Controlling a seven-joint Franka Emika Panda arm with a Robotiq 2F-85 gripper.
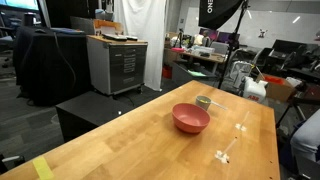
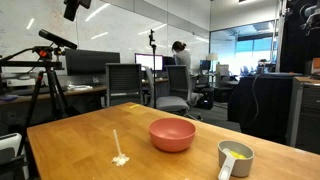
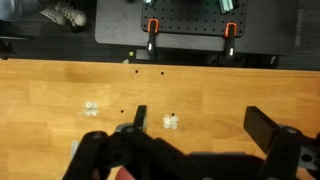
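My gripper is open in the wrist view, its dark fingers wide apart over the wooden table, with nothing held between them. A red bowl (image 1: 190,117) sits on the table; in the second exterior view the bowl (image 2: 172,133) is near the middle. Close to it stands a grey mug (image 2: 236,156) with something yellow inside. A small white piece (image 2: 121,159) with a thin pale stick rising beside it lies left of the bowl. From above, small white pieces (image 3: 170,121) lie on the wood, and only a sliver of red shows at the bottom edge.
Beyond the table's edge in the wrist view, a dark perforated plate (image 3: 190,15) with orange-marked brackets is fixed. A grey drawer cabinet (image 1: 118,65) and office chairs stand behind the table. Much of the wooden surface (image 1: 110,150) is bare.
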